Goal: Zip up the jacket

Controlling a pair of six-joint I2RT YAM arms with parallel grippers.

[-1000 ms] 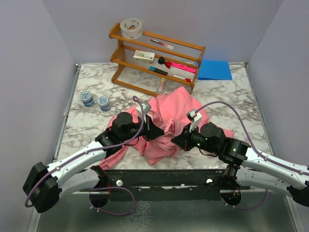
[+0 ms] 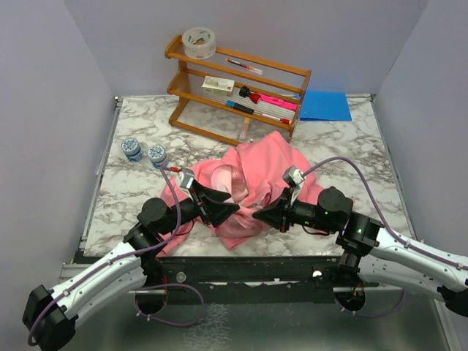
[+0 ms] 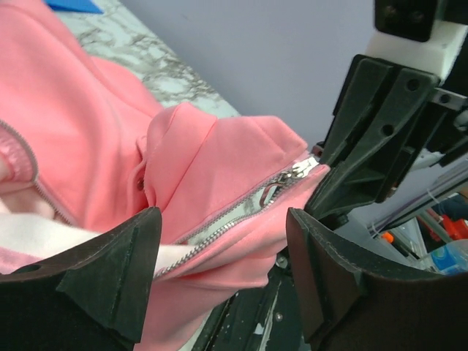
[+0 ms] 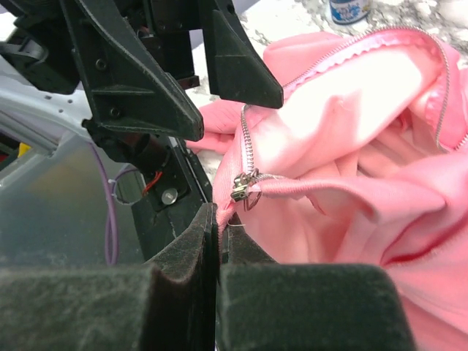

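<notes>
The pink jacket [image 2: 267,161] lies crumpled on the marble table. In the left wrist view my left gripper is open, facing a stretched zipper edge, with the slider [image 3: 296,172] up beside my right gripper. My right gripper is shut on the jacket's narrow edge just below the zipper slider [image 4: 243,186], holding it raised near the table's front. The left gripper's fingers stand above and left of the slider in the right wrist view, apart from it.
A wooden rack [image 2: 238,62] with pens, tape and a box stands at the back. Two jars [image 2: 131,150] are at the left, a blue sheet [image 2: 325,106] at back right. The marble is clear at the far right.
My left gripper has moved left and toward the front, away from my right gripper and the slider. The right gripper has shifted only slightly.
</notes>
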